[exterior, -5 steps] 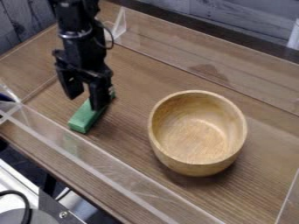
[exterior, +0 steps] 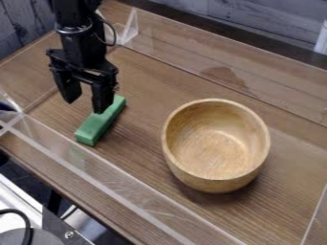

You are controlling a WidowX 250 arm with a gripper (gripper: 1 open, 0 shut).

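My gripper (exterior: 83, 88) is a black arm hanging from the top left, open, over the wooden surface just above and left of a green block (exterior: 99, 122). The block is long and lies flat, angled from lower left to upper right. Whether anything is between the fingers is hard to make out, though nothing shows.
A large round wooden bowl (exterior: 217, 144) takes up the right middle. The surface (exterior: 205, 48) is clear toward the back and between block and bowl. A white object (exterior: 10, 230) sits at the bottom left corner, beyond the edge.
The gripper has moved left and back from over the green block since a second ago. The block and bowl look unmoved.
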